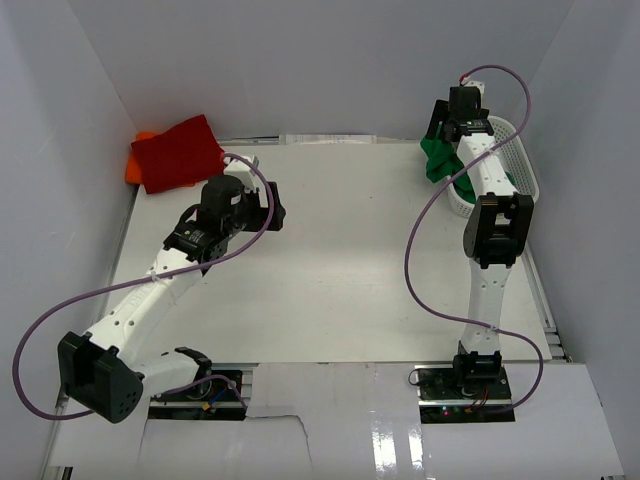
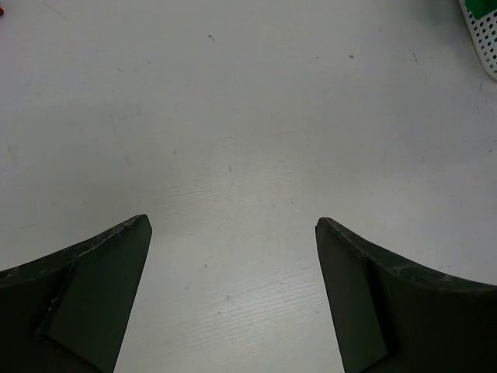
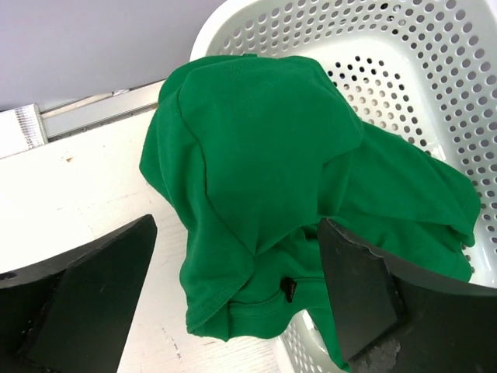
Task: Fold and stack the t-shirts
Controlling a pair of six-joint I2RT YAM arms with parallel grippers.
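A crumpled green T-shirt (image 3: 248, 155) lies in and over the rim of a white perforated basket (image 1: 521, 165) at the back right, spilling toward the table. My right gripper hangs over that shirt with its fingers apart; whether any cloth is between them low down is unclear, but none looks gripped. At the back left a folded red shirt (image 1: 175, 155) rests on an orange one (image 1: 133, 171). My left gripper is open above the bare table, just right of and below that stack in the top view, with nothing between its fingers.
The middle and front of the white table (image 1: 330, 260) are clear. Grey walls enclose the back and both sides, close behind the basket and the stack.
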